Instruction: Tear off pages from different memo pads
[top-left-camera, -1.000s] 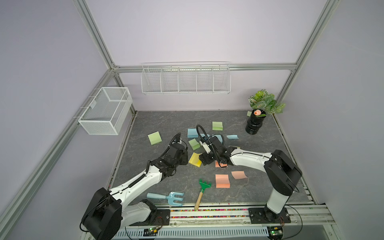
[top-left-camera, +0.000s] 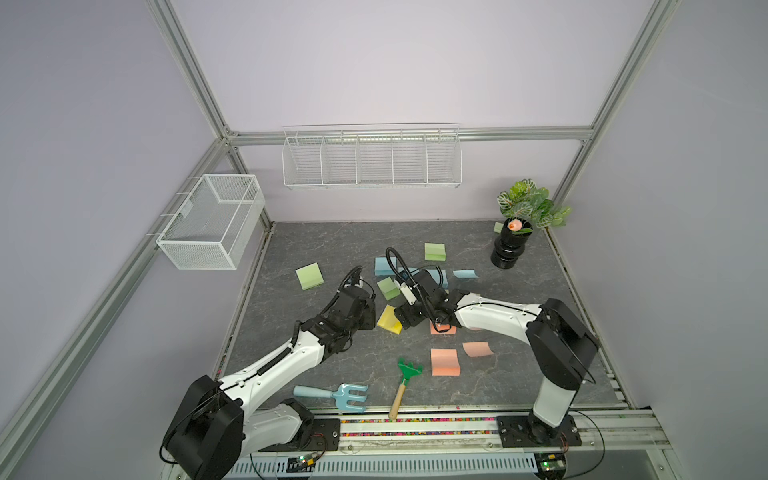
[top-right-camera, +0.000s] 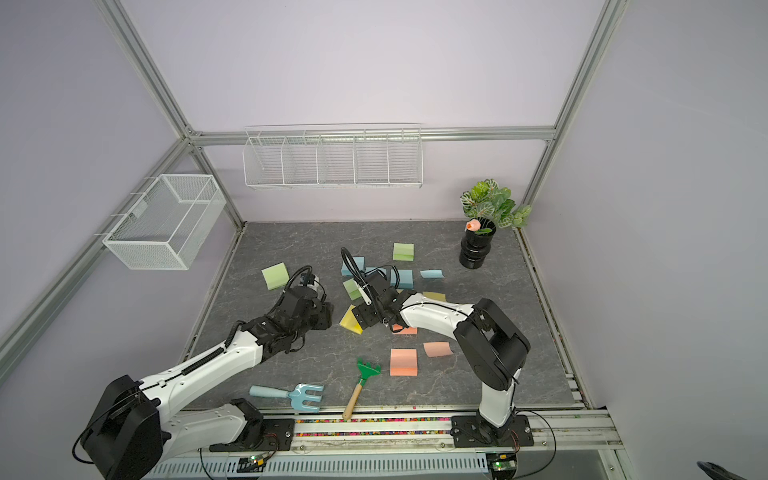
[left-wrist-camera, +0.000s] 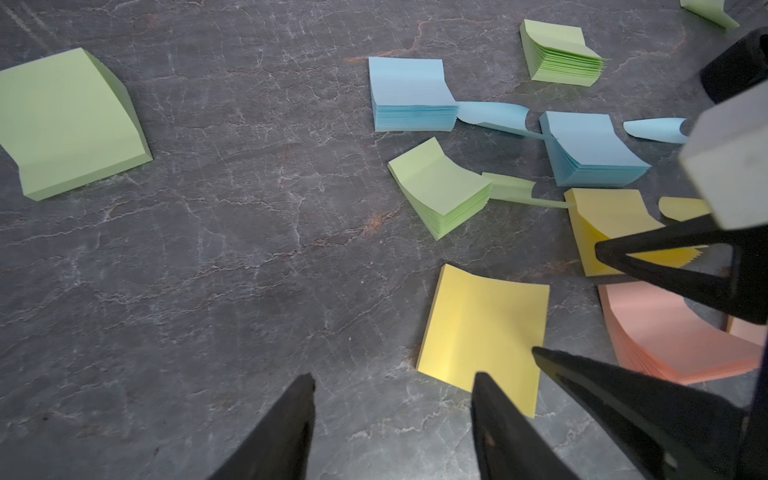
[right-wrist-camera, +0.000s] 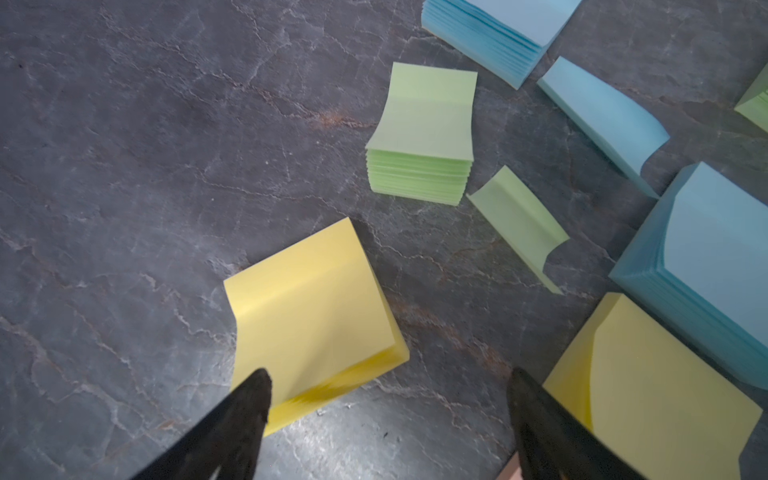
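Note:
My right gripper hangs open and empty over the middle pads, beside a yellow pad (right-wrist-camera: 308, 316); another yellow pad (right-wrist-camera: 664, 384) and a blue pad (right-wrist-camera: 708, 256) are to its right. My left gripper stands open just left of it, with nothing between its fingers. The left wrist view also shows green pads (left-wrist-camera: 76, 124), a pink pad (left-wrist-camera: 664, 328) and a second blue pad (left-wrist-camera: 412, 88). Loose torn pages lie among them: blue (right-wrist-camera: 608, 120), green (right-wrist-camera: 516, 220) and pink (top-left-camera: 477, 349).
A blue fork (top-left-camera: 336, 396) and green rake (top-left-camera: 406, 376) lie at the front edge. A black vase with a plant (top-left-camera: 508, 252) stands back right. Wire baskets (top-left-camera: 212, 240) hang on the walls. The left part of the table is fairly clear.
My right arm has shifted slightly leftward since about a second ago. The left arm has not visibly moved.

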